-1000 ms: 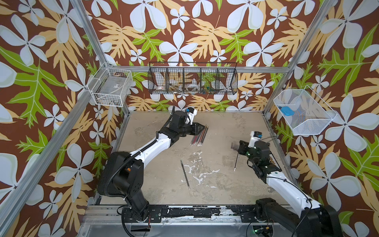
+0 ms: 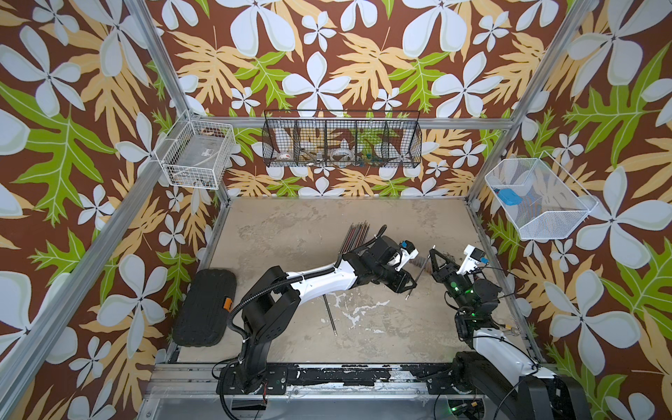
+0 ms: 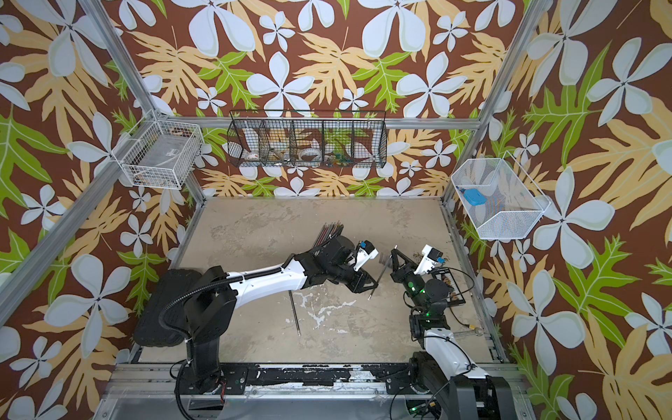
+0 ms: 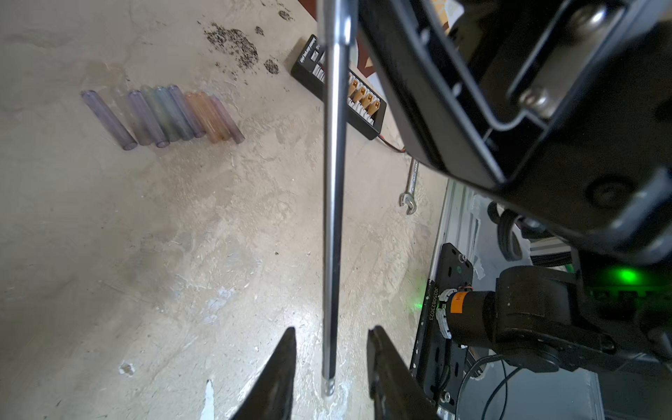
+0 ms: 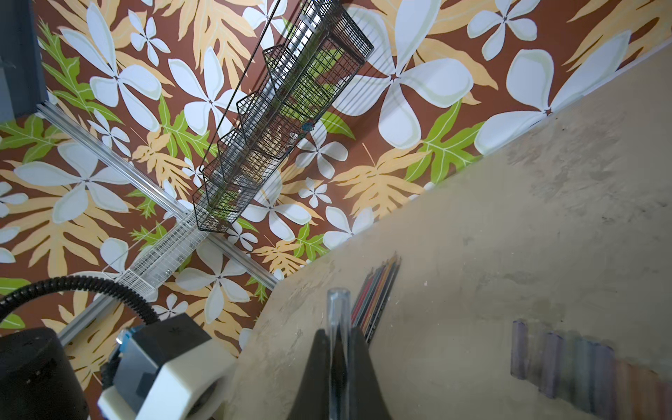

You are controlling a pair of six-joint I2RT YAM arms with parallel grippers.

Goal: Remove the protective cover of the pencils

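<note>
My right gripper is shut on a shiny silver pencil with a clear cover point(image 5: 338, 301) on its end. The pencil point(image 4: 330, 252) hangs over the table, between the arms. My left gripper is open, its fingers either side of the pencil's lower end, apparently not gripping it. A row of removed translucent coloured covers point(image 4: 175, 115) lies on the table under the arms. A bundle of pencils point(image 5: 378, 294) lies at the back middle; another pencil point(image 2: 329, 315) lies alone at the front left.
A black case point(image 2: 203, 308) sits at the left edge. A power strip point(image 4: 301, 66) and a wrench point(image 4: 410, 189) lie at the right edge. Wire baskets point(image 2: 339, 143) hang on the frame above. The back left of the table is clear.
The left arm has swung right and forward from beside the bundle to the pencil. The right gripper has turned and moved slightly, with the pencil in it.
</note>
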